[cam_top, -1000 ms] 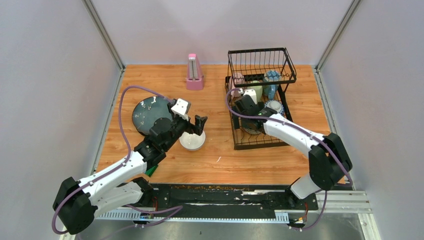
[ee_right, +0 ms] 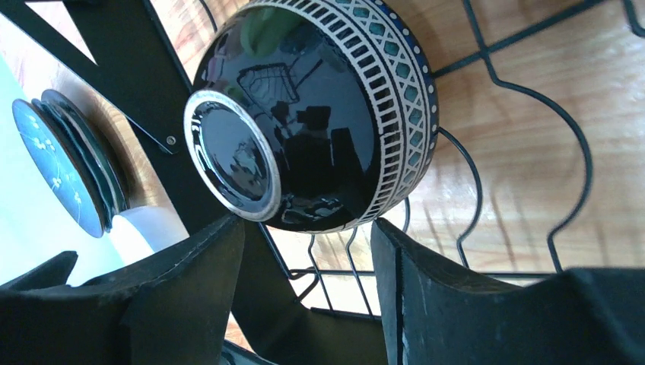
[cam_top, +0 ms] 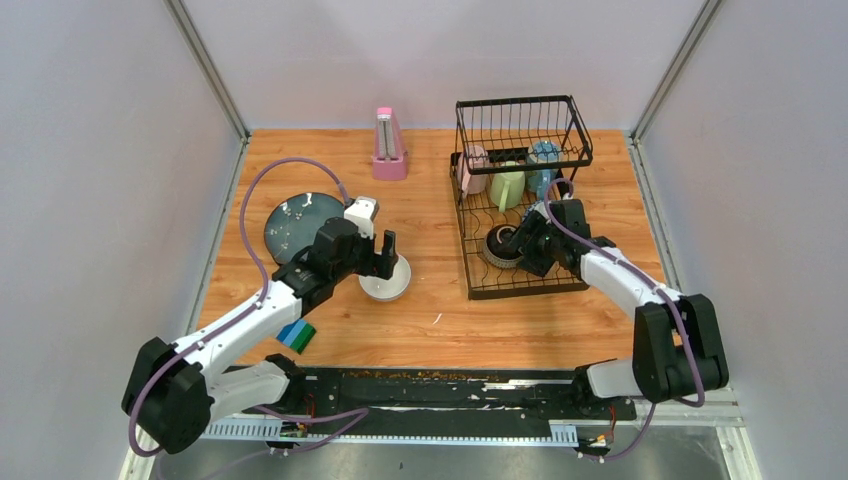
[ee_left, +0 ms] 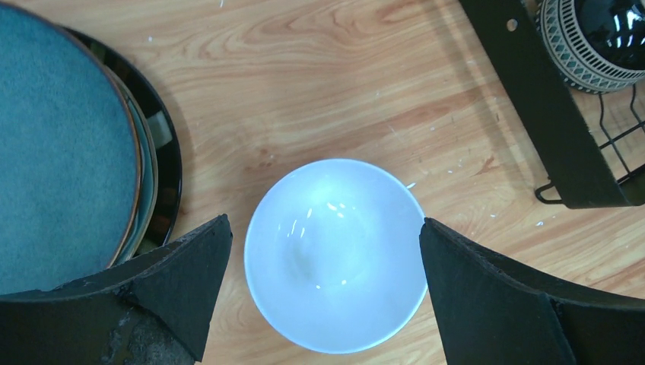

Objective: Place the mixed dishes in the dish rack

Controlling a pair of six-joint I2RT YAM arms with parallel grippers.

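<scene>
In the black dish rack (cam_top: 480, 295) a dark patterned bowl (ee_right: 304, 114) lies tilted, bottom toward my right wrist camera. My right gripper is at its near rim; the contact point is hard to make out, but the fingers appear closed on that rim. My left gripper hangs open above a white bowl (ee_left: 335, 243) on the table. A stack of plates (ee_left: 61, 152) lies left of that bowl. Pink, green (cam_top: 508, 183) and blue mugs stand at the rack's back.
A pink metronome (cam_top: 389, 160) stands at the back centre. A blue and green block (cam_top: 297, 335) lies at front left. The table is clear in front of the white bowl and rack.
My right gripper moved from over the rack's middle to the dark bowl. The left gripper has shifted slightly left and down in the top view.
</scene>
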